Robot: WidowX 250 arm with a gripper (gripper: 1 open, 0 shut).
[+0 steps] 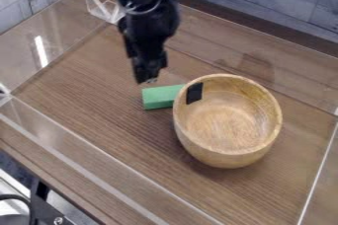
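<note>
My black gripper (142,56) hangs above the table in the upper middle, its fingers pointing down, apart and open, with nothing seen between them. Below it a green block (160,98) lies on the wooden table, beside a round tan bowl (227,135) with a black patch on its rim. Part of the block's right end may be hidden by the bowl.
The table (93,120) is clear to the left and front. A grey wall runs along the back right. A black cable (20,199) is at the lower left edge.
</note>
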